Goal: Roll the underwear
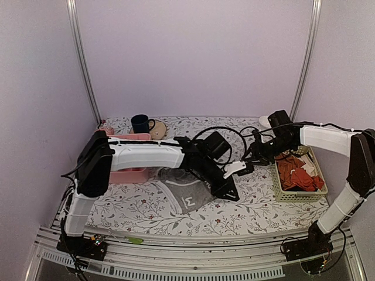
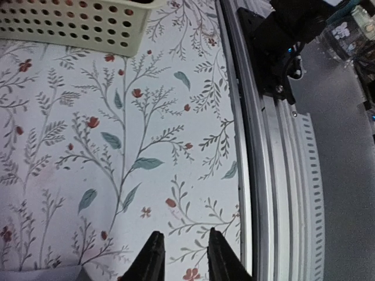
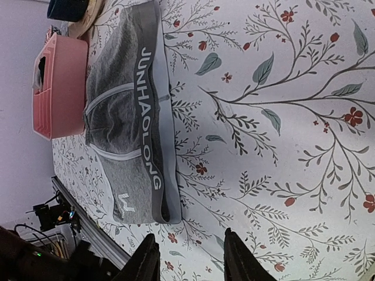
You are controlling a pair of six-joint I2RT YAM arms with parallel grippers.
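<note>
Grey underwear (image 1: 187,193) with a lettered waistband (image 3: 147,117) lies folded flat on the floral mat, mostly hidden under my left arm in the top view. The right wrist view shows it whole, long and narrow. My left gripper (image 1: 227,192) is just beyond its right side, fingers parted over bare mat, nothing between them. My right gripper (image 1: 258,157) is higher, by the green basket, fingers parted and empty.
A green basket (image 1: 299,196) of orange clothes stands at the right, a pink divided bin (image 3: 60,82) at the left, with a dark mug (image 1: 140,123) behind it. The mat's front edge borders a metal rail (image 2: 258,193).
</note>
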